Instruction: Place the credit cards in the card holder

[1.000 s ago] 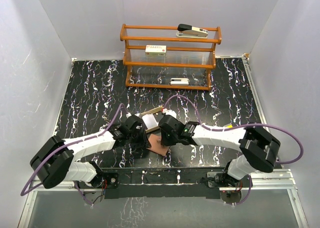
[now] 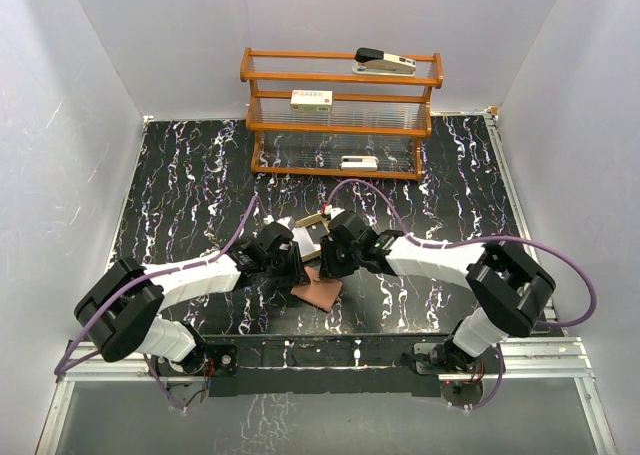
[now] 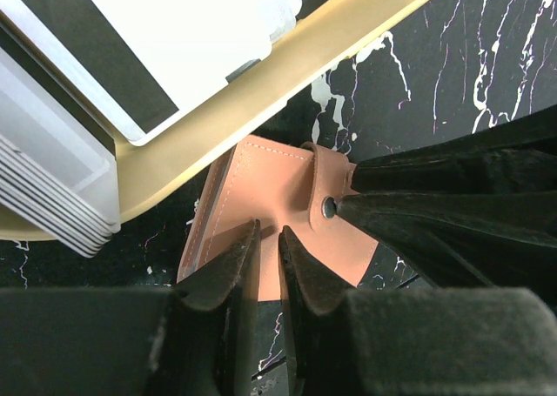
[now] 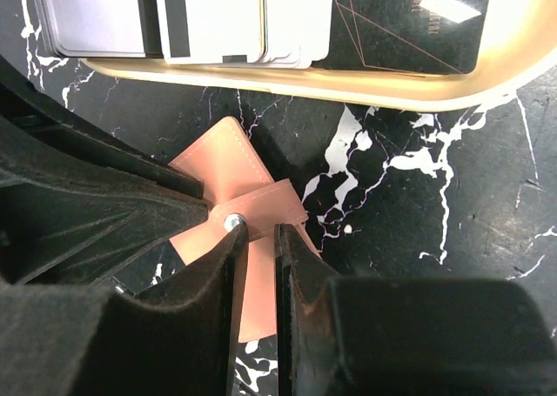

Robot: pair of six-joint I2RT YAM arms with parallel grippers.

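The pinkish-tan leather card holder (image 2: 317, 293) lies on the table, its snap strap (image 3: 324, 185) closed across it by a metal button. My left gripper is shut on the holder's body, on the side away from the strap. My right gripper is at the strap beside the button (image 4: 233, 222), its fingers a narrow gap apart, with strap leather showing between and beneath them. White cards (image 4: 293, 17) lie in a shallow beige tray (image 4: 287, 84) just behind the holder. A black card (image 4: 409, 22) is in the tray too.
Both grippers are close together over the holder, with the tray rim right behind them. A wooden rack (image 2: 340, 127) with a stapler (image 2: 384, 62) and a small box (image 2: 311, 101) stands at the back. Bare table lies to both sides.
The left gripper has shifted slightly right at the holder. My right gripper moved a little toward the tray. The tray looks unmoved.
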